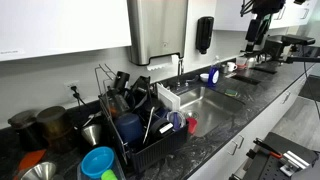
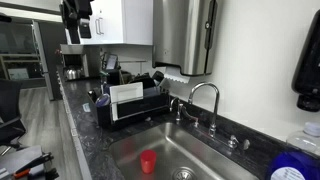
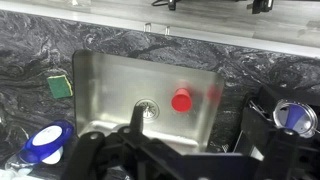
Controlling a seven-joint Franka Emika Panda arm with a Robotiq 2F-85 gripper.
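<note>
A red cup stands in the steel sink, to the right of the drain in the wrist view. The same cup appears in the sink in exterior view 2, and in exterior view 1 the cup is partly behind the dish rack. My gripper is open and high above the sink, with its fingers spread at the bottom of the wrist view and nothing held. Exterior view 1 has the gripper at the upper right, well clear of the counter.
A crowded black dish rack stands beside the sink, with pots and a blue bowl farther left. The faucet arches over the basin. A green sponge and a blue-capped bottle lie across the sink from the rack.
</note>
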